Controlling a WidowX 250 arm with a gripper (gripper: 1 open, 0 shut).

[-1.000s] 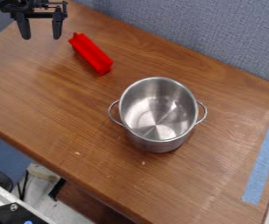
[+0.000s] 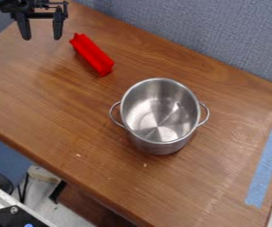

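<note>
My gripper hangs at the upper left of the camera view, fingers pointing down and apart, open with nothing between them. A long red block lies on its side on the wooden table, to the right of the gripper and apart from it. A steel pot with two loop handles stands upright right of the middle, empty inside.
The wooden table is clear on the left and below the pot. A strip of blue tape lies along the right side. A padded blue-grey wall backs the table; cables and equipment sit off the lower-left edge.
</note>
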